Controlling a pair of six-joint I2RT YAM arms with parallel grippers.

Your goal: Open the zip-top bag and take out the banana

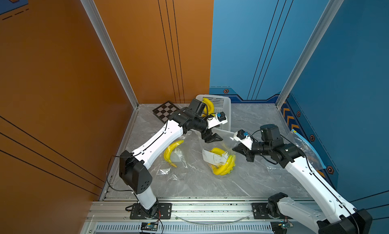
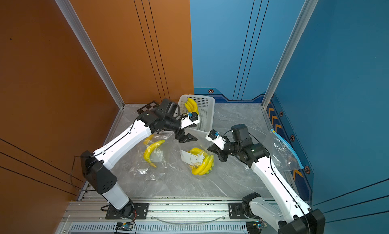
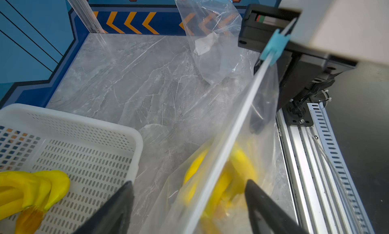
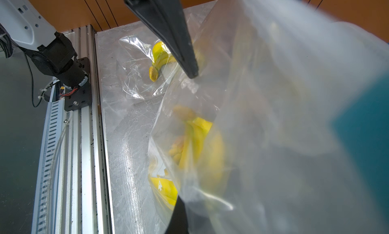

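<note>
A clear zip bag [image 1: 214, 157] with a white label holds a bunch of yellow bananas [image 1: 223, 167], low over the table's middle. My right gripper [image 1: 236, 149] is shut on the bag's upper edge, close to the blue zip slider [image 3: 275, 45]. From the other side my left gripper [image 1: 214, 138] reaches over the bag top, its fingers part open. In the left wrist view its blurred fingers [image 3: 263, 205] stand either side of the white zip strip [image 3: 218, 161]. One dark left finger [image 4: 178, 43] shows against the film in the right wrist view. Film hides part of the bunch.
A white basket [image 1: 225, 102] with bananas [image 1: 208, 106] stands behind. At left, a banana [image 1: 172, 151] lies with clear plastic [image 1: 175, 174]. Another blue-topped bag [image 1: 310, 151] leans at the right wall. Front table space is clear.
</note>
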